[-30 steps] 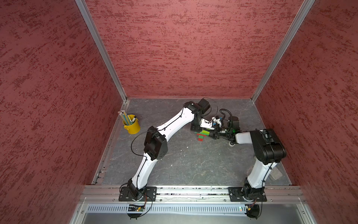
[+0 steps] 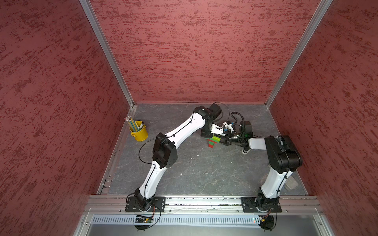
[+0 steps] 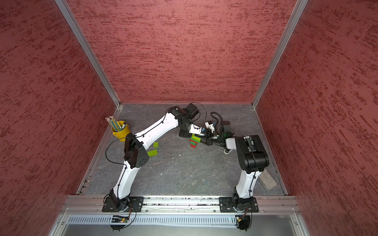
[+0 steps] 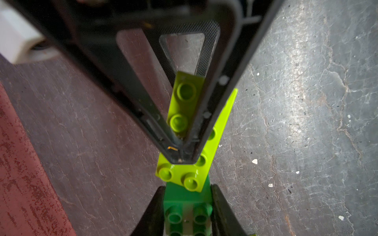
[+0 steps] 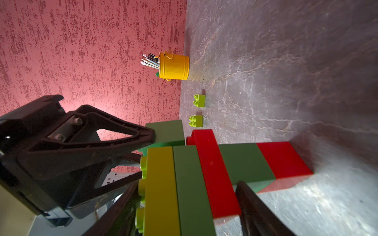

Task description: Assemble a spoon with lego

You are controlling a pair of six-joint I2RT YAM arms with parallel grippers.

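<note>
A stack of red and green bricks stands on the table at the centre. At its top are flat red, green and lime layers. My left gripper is over it from behind-left, shut; in the left wrist view its fingers close on a green brick beside the lime pieces. My right gripper comes in from the right, shut on the layered assembly, with red, green and lime layers between its fingers in the right wrist view. The contacts are partly hidden.
A yellow bucket of pens stands at the left. Two loose lime bricks lie left of centre beside my left arm. A pale flat piece lies at the front right. The front middle of the table is clear.
The stack and both grippers have shifted very slightly; the right arm sits a little higher in the top left view. Both remain at the assembly.
</note>
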